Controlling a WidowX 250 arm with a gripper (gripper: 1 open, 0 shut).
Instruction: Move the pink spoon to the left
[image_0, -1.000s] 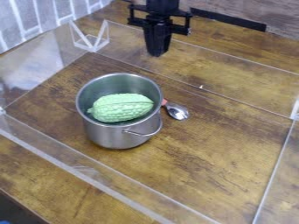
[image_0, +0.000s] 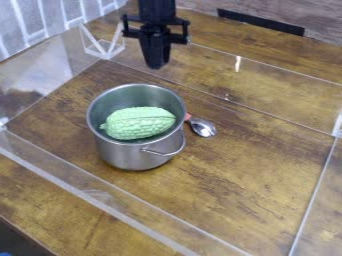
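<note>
The spoon (image_0: 202, 127) lies on the wooden table just right of the metal pot, its shiny bowl showing. A short reddish-pink stretch of its handle (image_0: 187, 117) is visible near the pot's rim. Far behind the pot, at the top of the view, hangs my dark gripper (image_0: 156, 62), well away from the spoon and up and to the left of it. Its fingers are too dark and small to show whether they are apart, and no object is visible at their tips.
A steel pot (image_0: 135, 157) with a wire handle stands left of centre, holding a green bumpy vegetable (image_0: 139, 123). Clear panels edge the left side. Bare wooden table (image_0: 254, 180) lies open to the right and front.
My gripper has moved left along the back of the table and ends slightly nearer the camera. The spoon, the pot and the vegetable have stayed where they were.
</note>
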